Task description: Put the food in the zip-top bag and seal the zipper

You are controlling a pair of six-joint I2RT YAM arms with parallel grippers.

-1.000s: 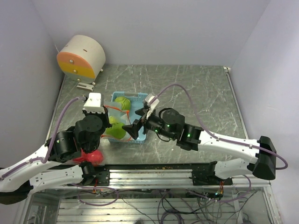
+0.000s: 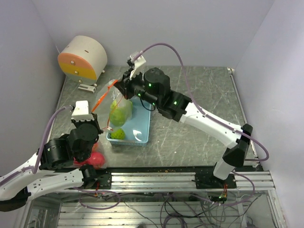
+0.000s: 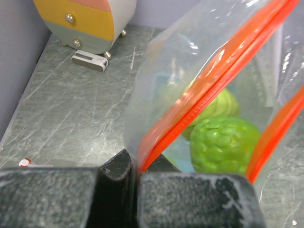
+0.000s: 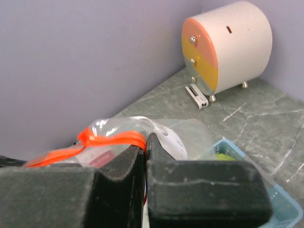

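Observation:
A clear bag with orange zipper strips (image 3: 199, 99) stretches between my grippers. My left gripper (image 2: 97, 126) is shut on the bag's edge (image 3: 135, 175), in the left wrist view. My right gripper (image 2: 122, 88) is raised above and behind it, shut on the bag at the orange strip, as the right wrist view shows (image 4: 146, 156). Green food (image 3: 223, 145) shows through the bag, with another green piece behind it. A small green piece (image 2: 118, 134) lies at the front of the blue tray (image 2: 142, 140). Red food (image 2: 96, 159) lies beside my left arm.
A white drum with a coloured face (image 2: 80, 57) stands at the back left, a small metal piece (image 2: 87, 88) in front of it. The table's right side is bare under my right arm. Grey walls enclose the surface.
My right gripper has moved up toward the back left, stretching the bag upward. My left gripper has shifted slightly toward the front left.

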